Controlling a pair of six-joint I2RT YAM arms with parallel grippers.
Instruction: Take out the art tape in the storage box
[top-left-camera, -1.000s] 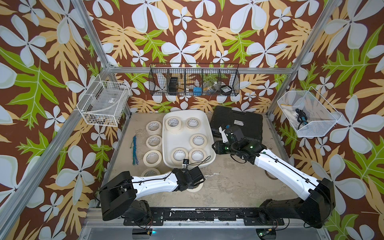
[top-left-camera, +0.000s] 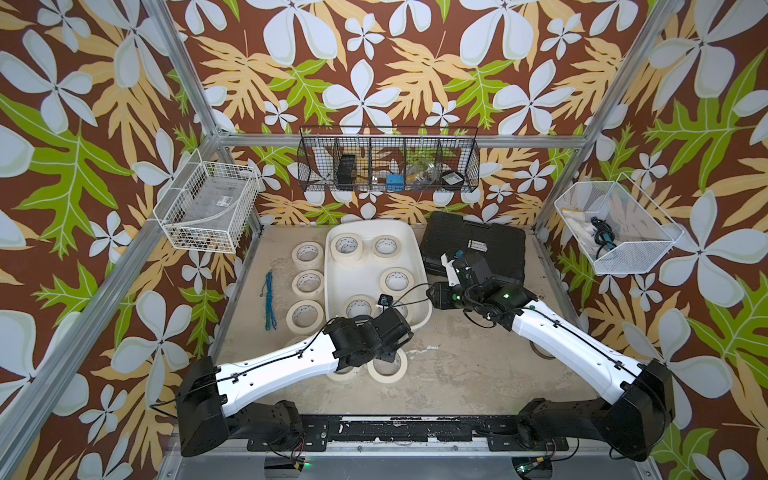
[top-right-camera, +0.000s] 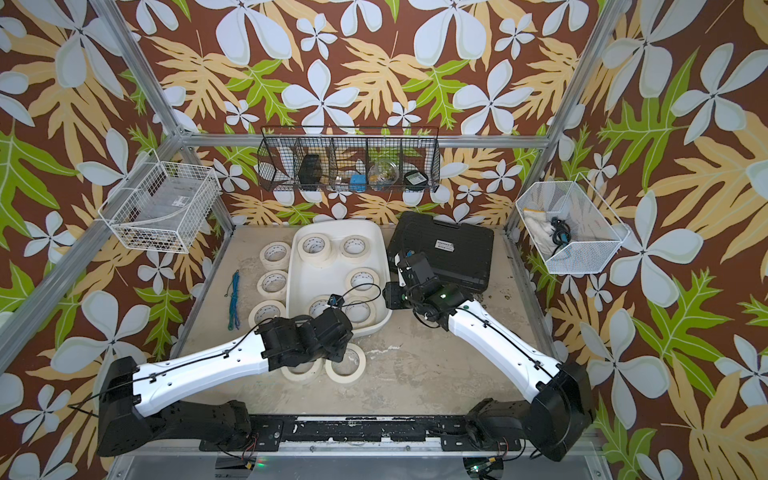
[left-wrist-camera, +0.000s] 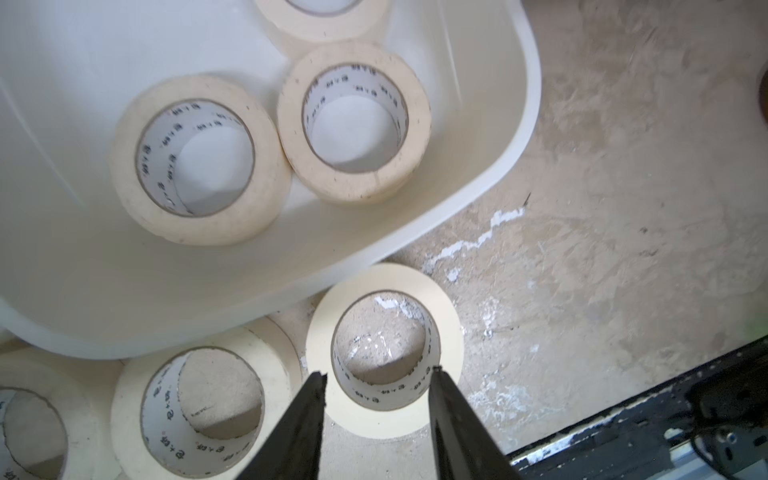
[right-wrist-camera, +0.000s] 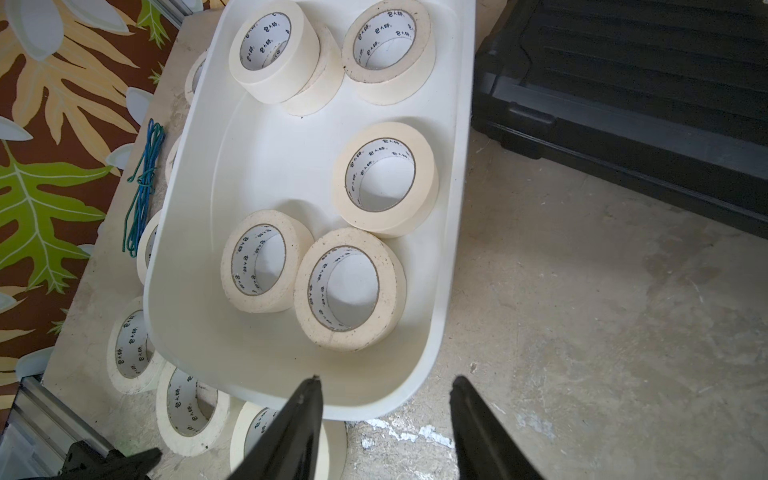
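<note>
Several cream tape rolls lie flat in the white storage box, among them a front-right roll (right-wrist-camera: 388, 312) touching a front-left roll (right-wrist-camera: 292, 276). The box's rim (left-wrist-camera: 480, 184) runs across the left wrist view. On the table just outside that rim rests another roll (left-wrist-camera: 444, 320). My left gripper stands above this roll with its fingers apart and nothing between them; its fingers do not grip the ring. My right gripper is open and empty, over the front-right corner of the box. More rolls (top-left-camera: 306, 283) line the box's left side.
A black case (top-left-camera: 488, 248) lies behind the right arm. Blue-green cord (top-left-camera: 269, 300) sits at the far left. Wire baskets (top-left-camera: 388, 164) hang on the frame. Bare table (top-right-camera: 424, 376) spreads to the right of the box's front.
My left arm has lifted and shifted toward the box, uncovering the roll on the table and covering part of the box's front. The right arm has hardly moved.
</note>
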